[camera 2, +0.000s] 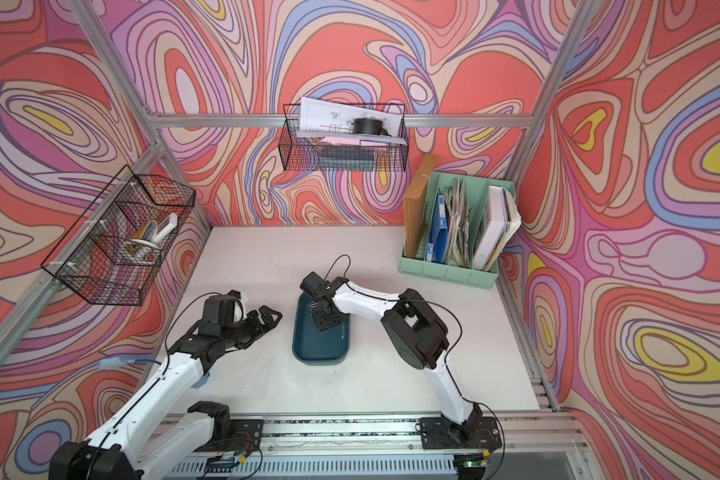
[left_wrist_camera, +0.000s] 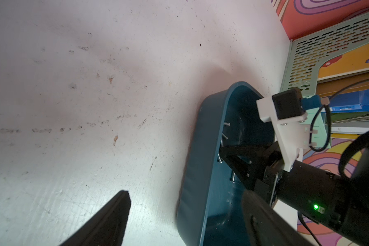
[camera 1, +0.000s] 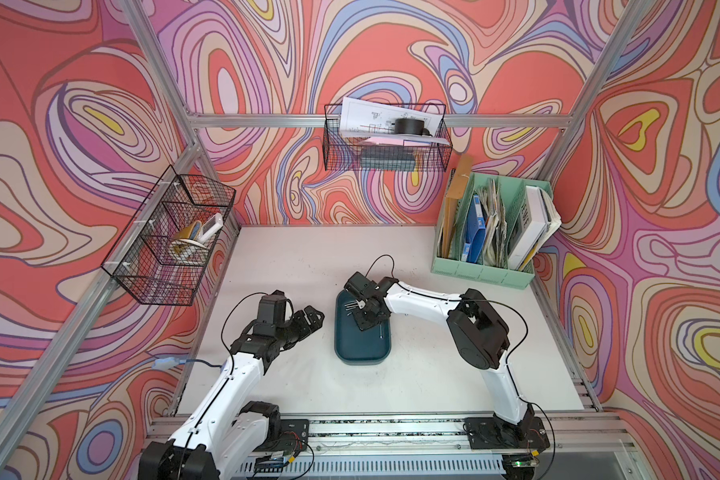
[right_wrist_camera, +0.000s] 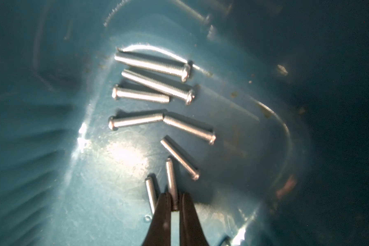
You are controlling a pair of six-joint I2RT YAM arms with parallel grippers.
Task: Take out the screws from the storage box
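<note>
Several silver screws [right_wrist_camera: 151, 64] lie on the floor of the dark teal storage box [camera 1: 360, 348], grouped toward one end in the right wrist view. My right gripper reaches down into the box, its narrow fingers shut on one screw [right_wrist_camera: 171, 174] near the head end; the threaded end sticks out past the tips. Right beside it a loose screw [right_wrist_camera: 150, 192] is partly covered by a finger. Outside the box, to its left, my left gripper [camera 1: 315, 317] stands open above the table, nothing between its fingers.
The white table [camera 1: 296, 248] is bare left of the box and in front of it. A green file holder [camera 1: 480, 272] with folders occupies the back right corner. Wire baskets [camera 1: 388, 160] hang at the back and left. The box walls rise close around the right gripper.
</note>
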